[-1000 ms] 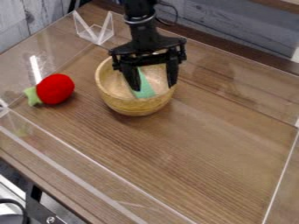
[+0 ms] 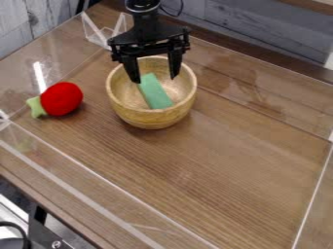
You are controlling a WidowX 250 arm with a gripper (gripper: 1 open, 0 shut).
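The black gripper [image 2: 150, 47] hangs over the back of a yellow bowl [image 2: 173, 112], its fingers spread open. Inside the bowl lies a green oblong object [image 2: 155, 89], slightly tilted, below and apart from the gripper's visible fingers.
A red tomato-like object [image 2: 61, 98] with a pale green piece beside it lies to the left. A clear plastic item [image 2: 101, 29] is at the back left, partly hidden. The wooden table [image 2: 221, 175] is clear to the right and front.
The gripper has moved up and back, slightly left, away from the bowl's middle. More of the green object is now exposed.
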